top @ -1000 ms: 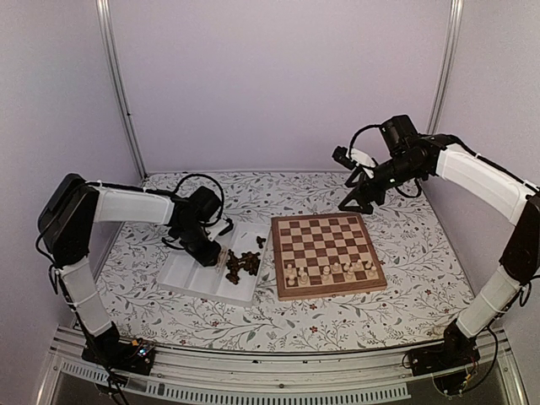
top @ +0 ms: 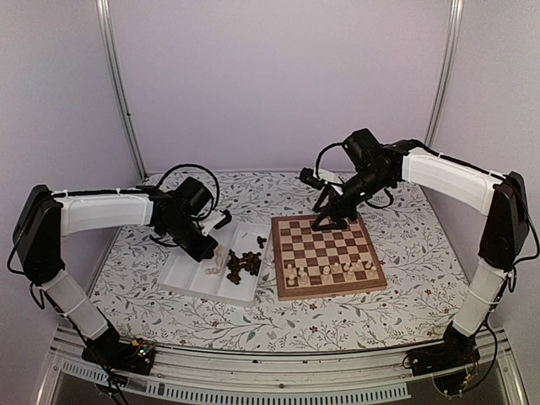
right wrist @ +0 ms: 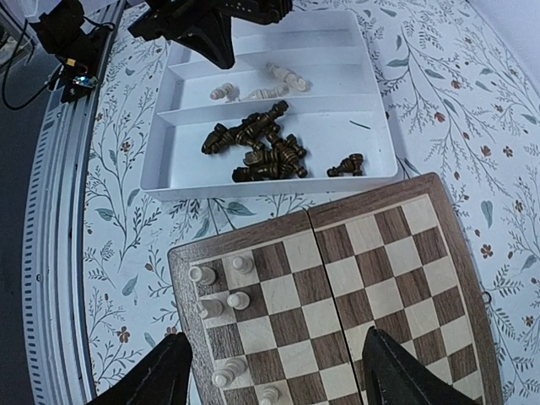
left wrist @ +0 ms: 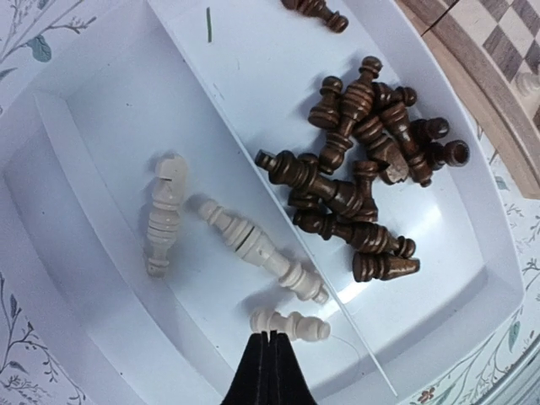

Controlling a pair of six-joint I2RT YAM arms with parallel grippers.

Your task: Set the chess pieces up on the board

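In the left wrist view, my left gripper is shut with nothing between its fingers. Just beyond its tips a small white chess piece [left wrist: 304,326] lies on its side on the tray floor. A longer white piece [left wrist: 257,249] and another white piece [left wrist: 164,215] lie in the same compartment. Brown pieces [left wrist: 346,190] are heaped in the neighbouring compartment. The chessboard [top: 325,245] stands right of the tray, with several white pieces upright along its near side. Over the board's far part, my right gripper is open and empty.
The white tray [top: 173,272] has a thin divider [left wrist: 245,152] between the white and brown pieces. One brown piece [right wrist: 346,165] lies apart from the heap. The board's far half is bare, and patterned cloth [top: 240,325] lies clear in front.
The left gripper has lifted back from the tray. Its fingers closed without getting hold of the small white chess piece, which is still lying in the tray. My right gripper has moved left and lower, over the board.
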